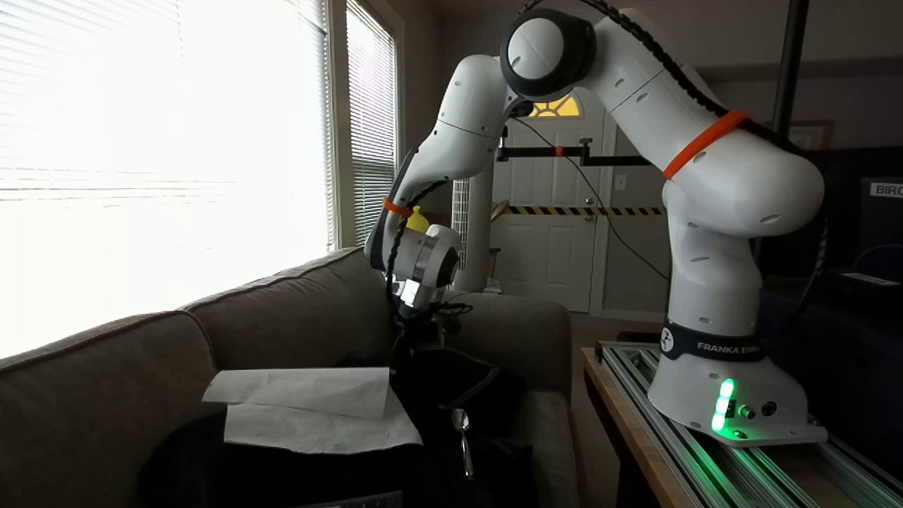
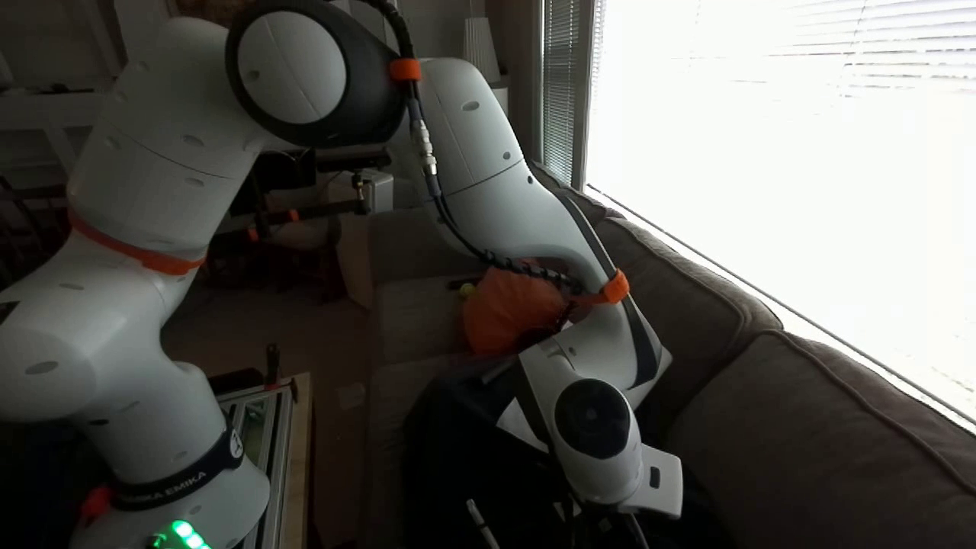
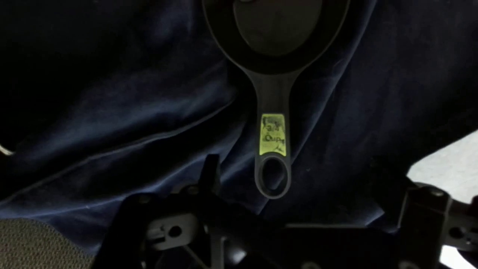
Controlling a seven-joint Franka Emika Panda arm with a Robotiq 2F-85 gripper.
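Note:
A black measuring cup [image 3: 273, 92] lies on dark blue cloth in the wrist view. Its bowl is cut off by the top edge, and its handle points down the picture, with a yellow handwritten label [image 3: 273, 134] and a loop at the end. My gripper is open, its fingers [image 3: 209, 174] wide apart on either side of the handle's line. Nothing sits between them; the handle's loop end shows in the gap, and how far below the fingers it lies I cannot tell. In exterior view 1 the gripper is a dark shape low over the sofa, its tips hidden against the cloth.
White paper [image 1: 313, 410] lies on the dark cloth, left of the hand in exterior view 1. A metal spoon [image 1: 465, 442] rests nearer the camera. The sofa backrest [image 1: 288, 305] rises close behind the hand. An orange object [image 2: 512, 309] sits farther along the sofa.

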